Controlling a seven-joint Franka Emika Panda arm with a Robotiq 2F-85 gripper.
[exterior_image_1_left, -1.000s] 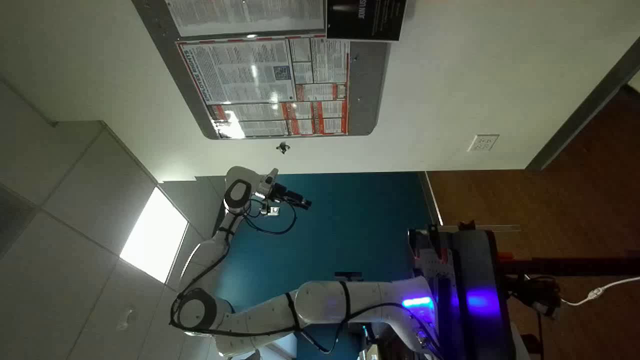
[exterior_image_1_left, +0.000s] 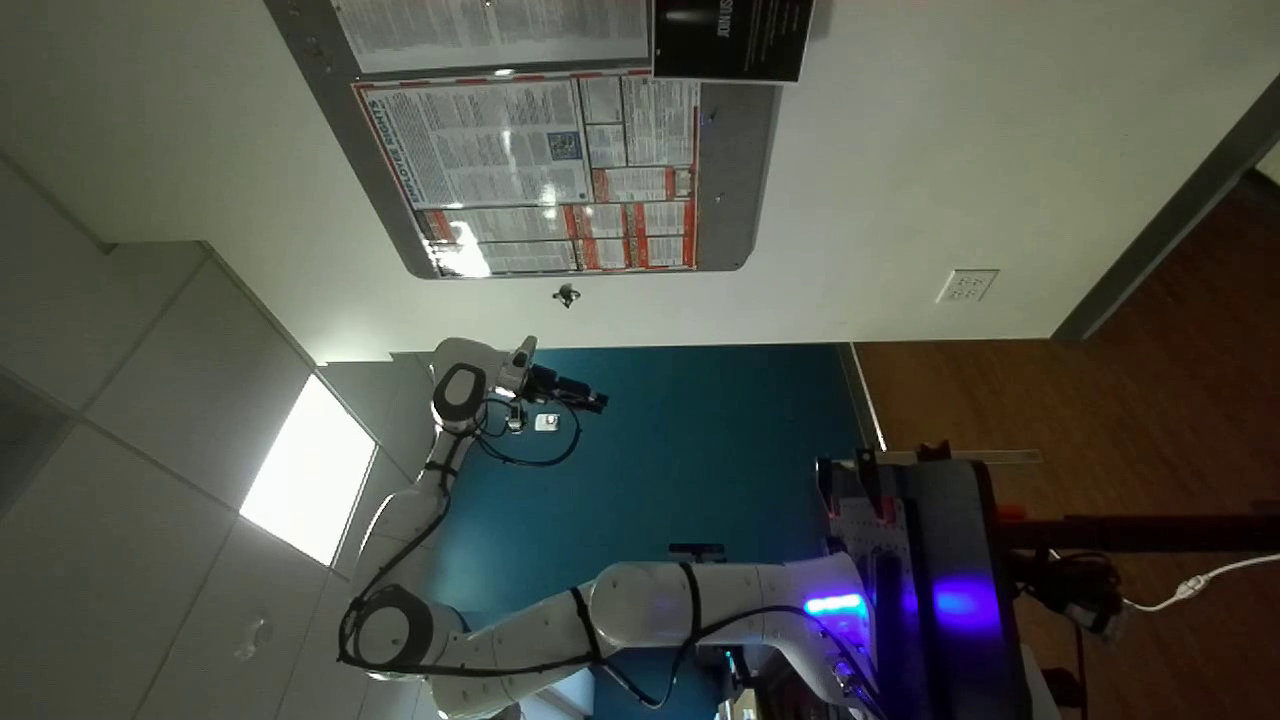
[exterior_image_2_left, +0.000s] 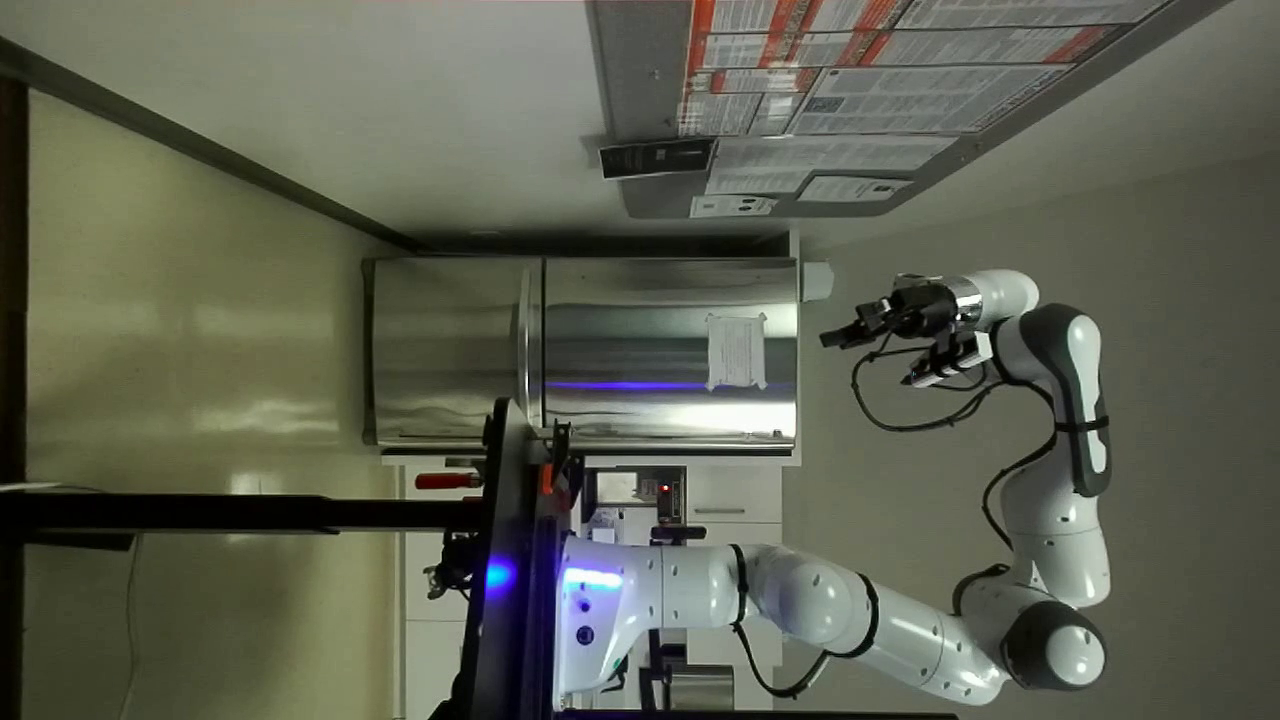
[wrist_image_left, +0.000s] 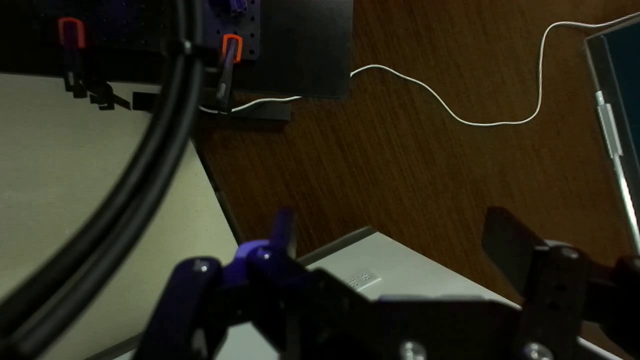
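Observation:
My gripper is open in the wrist view, its two dark fingers wide apart with only the floor and wall far behind the gap. Both exterior pictures are turned on their side. In exterior view 1 the black gripper (exterior_image_1_left: 602, 402) is at the end of the raised white arm (exterior_image_1_left: 402, 516), high above the table. The second exterior view has the same gripper (exterior_image_2_left: 837, 337) in empty air, touching nothing. No object is near the fingers.
The dark table (wrist_image_left: 300, 48) carries clamps with orange parts (wrist_image_left: 232, 49). A white cable (wrist_image_left: 480, 124) crosses the brown floor (wrist_image_left: 390, 168). A steel refrigerator (exterior_image_2_left: 456, 348) stands behind the table. Black cables (wrist_image_left: 138, 174) loop past the wrist camera. Open air surrounds the gripper.
In exterior view 1 the gripper and upper arm have shifted slightly towards the picture's left, which is upwards in the room. The base and table have stayed put.

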